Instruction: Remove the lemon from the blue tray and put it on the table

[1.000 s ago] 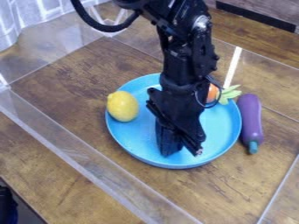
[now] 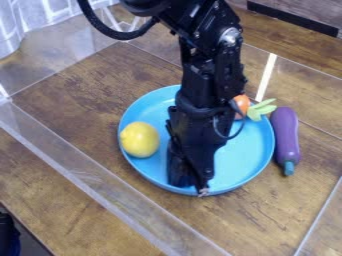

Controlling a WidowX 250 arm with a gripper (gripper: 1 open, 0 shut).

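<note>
A yellow lemon [image 2: 139,139] lies at the left edge of the round blue tray [image 2: 243,165], apparently inside its rim. Just right of it, the black gripper [image 2: 190,182] points down over the tray's front middle, its fingertips low near the tray floor. Seen side-on and dark, the fingers do not show clearly whether they stand apart. The lemon is not between them. The arm covers the middle of the tray.
An orange carrot-like item with a pale green top [image 2: 257,109] sits at the tray's back right, partly behind the arm. A purple eggplant-like item [image 2: 285,138] lies right of the tray. Bare wooden table [image 2: 74,105] is free on the left.
The lemon shifted toward the front along the tray's left side. My gripper has come lower and toward the tray's front edge.
</note>
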